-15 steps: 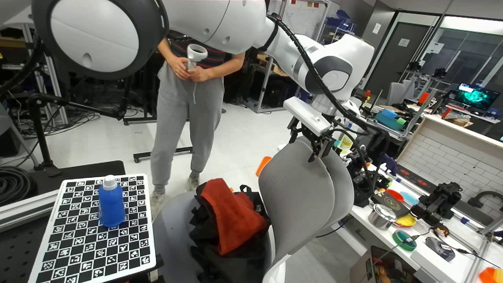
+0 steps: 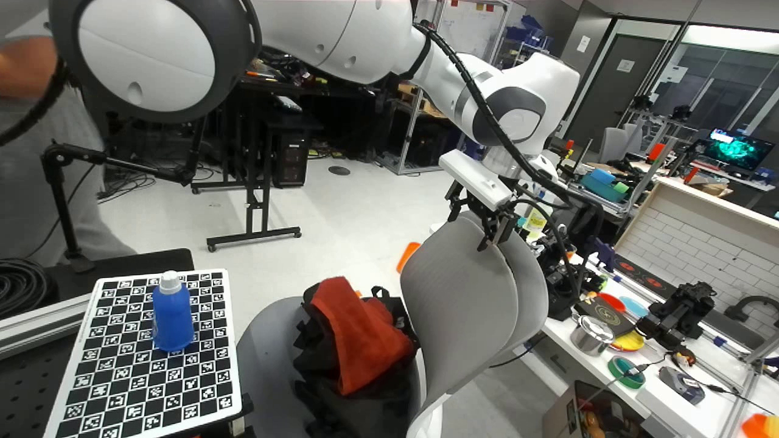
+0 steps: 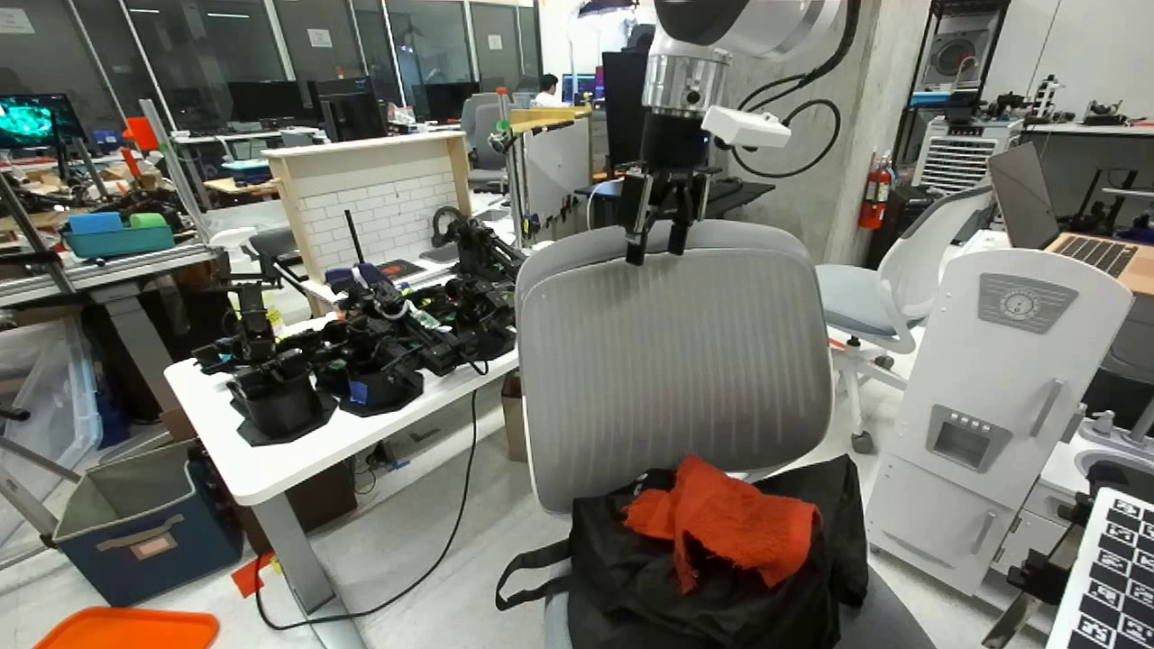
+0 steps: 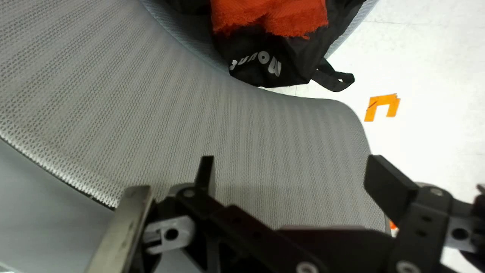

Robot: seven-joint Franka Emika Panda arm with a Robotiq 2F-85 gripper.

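Note:
My gripper is open, its fingers wide apart with nothing held between them. It hangs at the top edge of the grey chair backrest (image 3: 676, 357), and the backrest's mesh shows beyond the fingers in the wrist view. Whether the fingers touch the chair, I cannot tell. On the seat below, a red-orange cloth (image 3: 736, 514) lies crumpled over a black bag (image 3: 617, 562). The wrist view shows the cloth's frayed edge and the bag's white lettering. Off to the left in exterior view 1, a blue bottle (image 2: 173, 317) with a white cap stands upright on a checkered marker board (image 2: 212, 394).
A white table (image 3: 249, 443) with black devices stands beside the chair. Opposite it is a toy refrigerator (image 3: 963, 433). An orange tray (image 3: 130, 629) lies on the floor. At the left of exterior view 1, a person (image 2: 51, 168) is partly visible behind the arm.
The person has moved from behind the chair to the far left, close to the board. My arm, the cloth, the bag and the bottle look unmoved.

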